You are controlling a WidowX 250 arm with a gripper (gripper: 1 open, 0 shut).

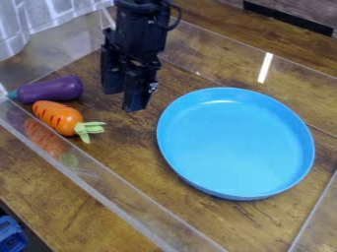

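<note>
My dark gripper (128, 91) hangs over the wooden table, upper centre, between the vegetables and a blue round tray (235, 139); whether its fingers are open or shut is unclear. An orange toy carrot (58, 117) with a pale green top lies to its lower left. A purple eggplant (47, 89) lies behind the carrot.
Clear plastic walls border the work area at the left, front and right. A blue object (10, 236) sits outside at the lower left corner. The wooden surface (224, 54) behind the tray is free.
</note>
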